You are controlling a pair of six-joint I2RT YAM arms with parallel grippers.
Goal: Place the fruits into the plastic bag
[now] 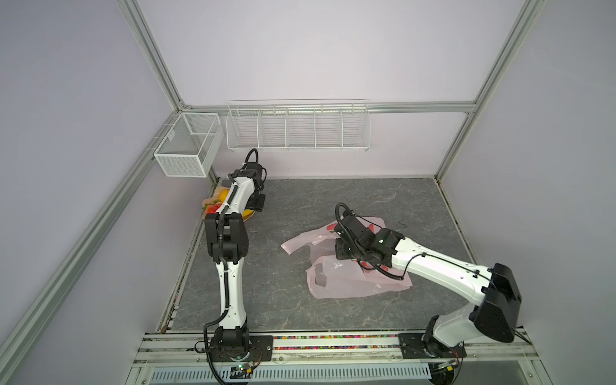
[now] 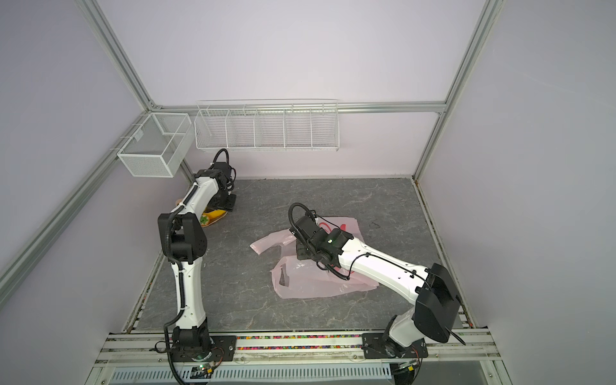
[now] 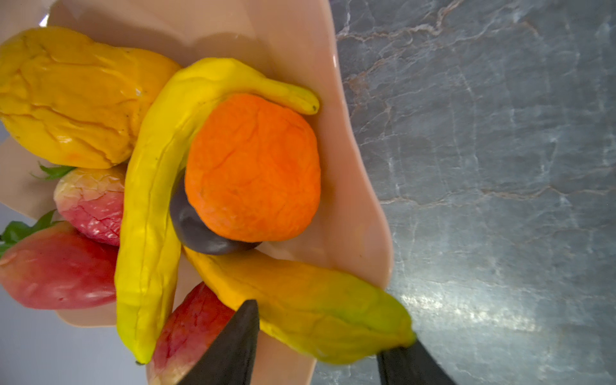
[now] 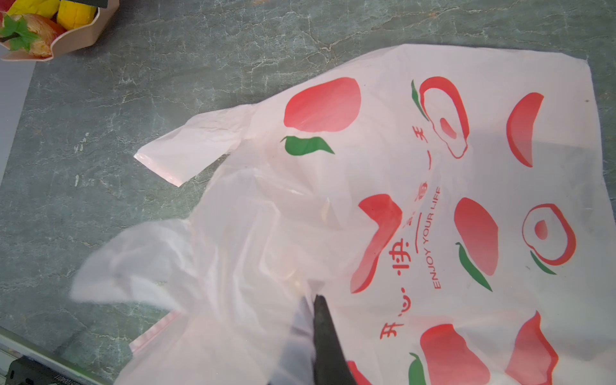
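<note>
In the left wrist view, the fruits lie in a peach-coloured bowl [image 3: 359, 211]: an orange [image 3: 256, 170], a banana [image 3: 144, 205], a large yellow fruit [image 3: 77, 96], red fruits [image 3: 61, 266] and a dark, mostly covered one [image 3: 202, 227]. My left gripper is open, its fingertips on either side of a yellow-green fruit [image 3: 314, 298]; firm contact cannot be judged. The pink plastic bag [image 4: 513, 179] lies on the table, its near film lifted. My right gripper is shut on that film, one finger showing through it.
Grey tabletop [image 1: 295, 199] is clear between bowl and bag. A white wire basket [image 1: 189, 144] hangs above the bowl, and a long wire rack [image 1: 298, 126] runs along the back wall. Side walls bound both ends.
</note>
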